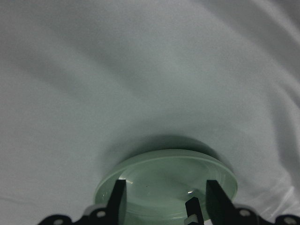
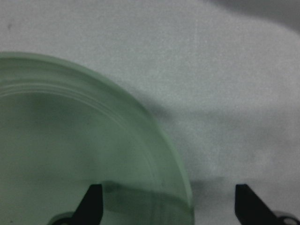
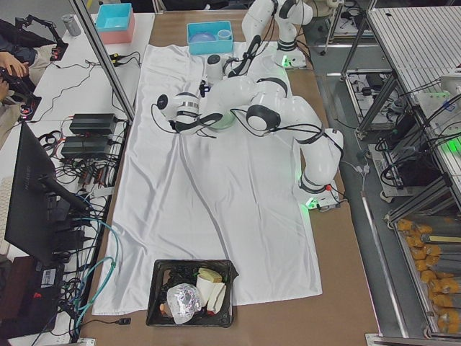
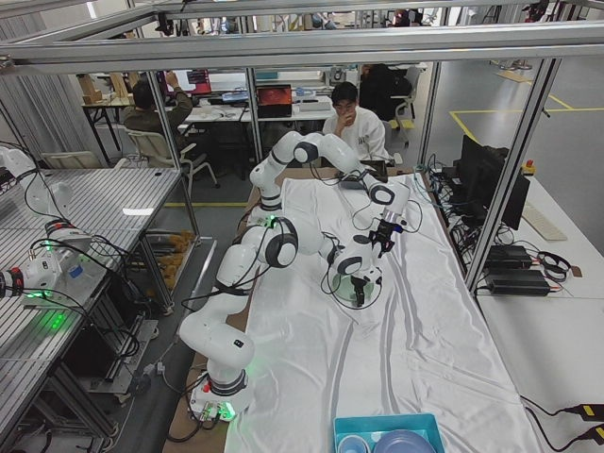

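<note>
A pale green shallow plate point(image 1: 154, 178) lies on the white cloth point(image 3: 187, 216), mostly hidden under the arms in the camera left view. In the left wrist view my left gripper is open above the plate, a dark fingertip of the other gripper showing between its fingers. In the right wrist view my right gripper is open, low over the plate's right rim, one finger inside and one outside it.
A black crate point(image 3: 155, 288) with wrapped items stands at one end of the cloth, a blue bin point(image 4: 425, 425) with dishes at the other. Monitors and cables line one side; the cloth is otherwise clear.
</note>
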